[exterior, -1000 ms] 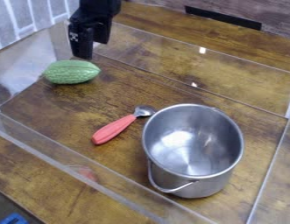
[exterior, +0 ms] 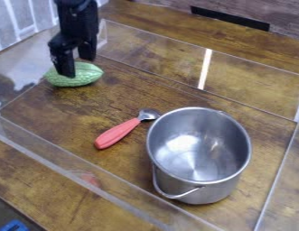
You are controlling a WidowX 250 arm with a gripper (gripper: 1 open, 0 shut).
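Note:
My black gripper (exterior: 76, 65) is lowered at the upper left with its fingers open, over a pale green bumpy gourd (exterior: 70, 79); the fingertips reach down to its top and partly cover it. A red-handled scoop (exterior: 116, 133) with a small metal head lies in the middle of the wooden surface. A steel pot (exterior: 200, 170) with a wire handle stands at the lower right.
Clear low walls surround the work area, with the near wall (exterior: 67, 167) crossing the lower left. The wooden floor (exterior: 176, 81) between the gourd and the pot is mostly clear. A blue object sits at the bottom-left corner.
My gripper has come down from above and to the right of the gourd onto it. The gourd, scoop and pot look unmoved.

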